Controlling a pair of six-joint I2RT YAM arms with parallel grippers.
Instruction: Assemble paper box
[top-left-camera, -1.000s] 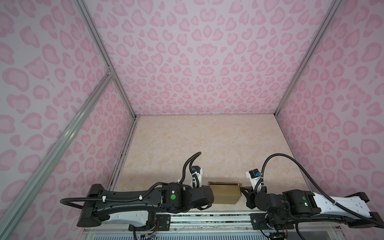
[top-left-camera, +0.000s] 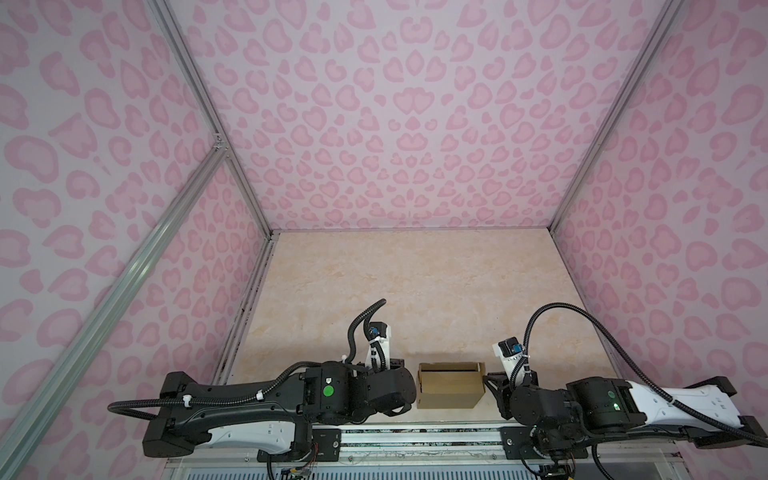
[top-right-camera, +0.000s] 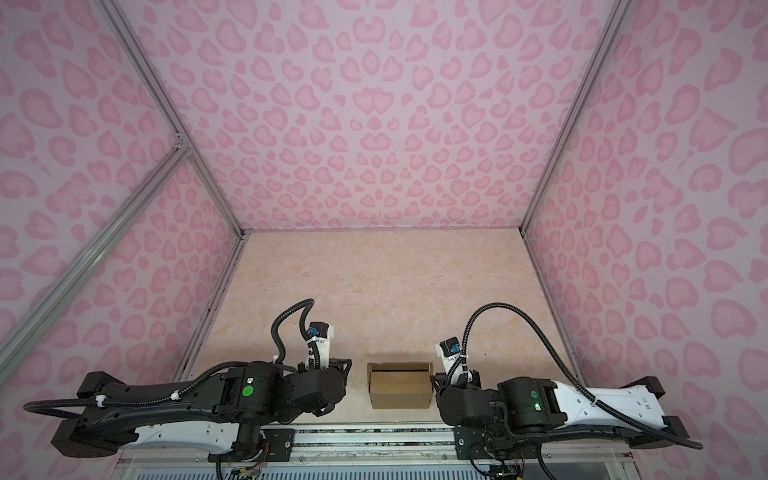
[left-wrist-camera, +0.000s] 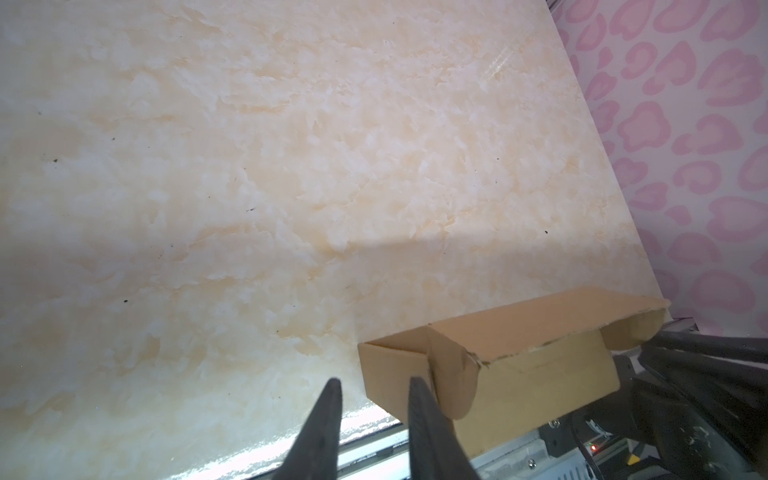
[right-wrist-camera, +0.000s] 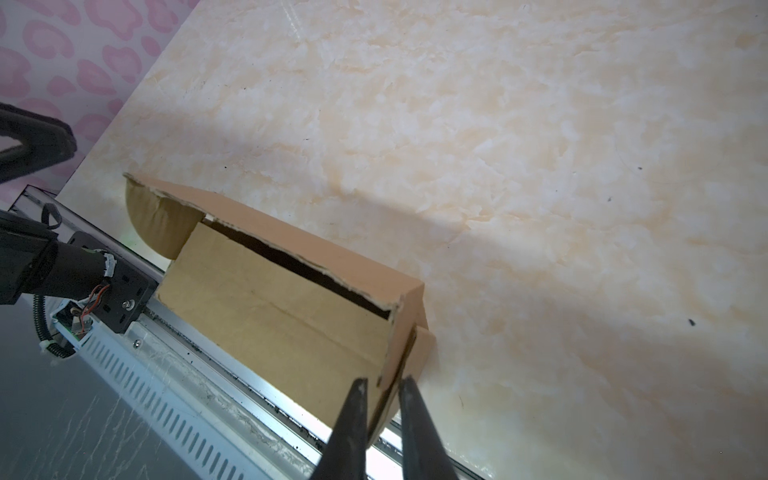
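Observation:
A brown cardboard box (top-left-camera: 450, 388) stands at the front edge of the table between my two arms, a long panel (right-wrist-camera: 272, 240) folded over along its top with end tabs hanging. In the left wrist view, my left gripper is part open with nothing between its fingers, beside the box's end. In the right wrist view, my right gripper has its fingertips right at the box's near end flaps; its fingers look slightly apart, and whether cardboard is between them is unclear.
The marble-patterned table (top-left-camera: 412, 288) is clear behind the box. Pink heart-patterned walls surround it, and a metal rail (top-right-camera: 360, 432) runs along the front edge.
My left arm has moved slightly left from in front of the box's left end, uncovering it. The box and right arm have shifted a little to the right since about a second ago.

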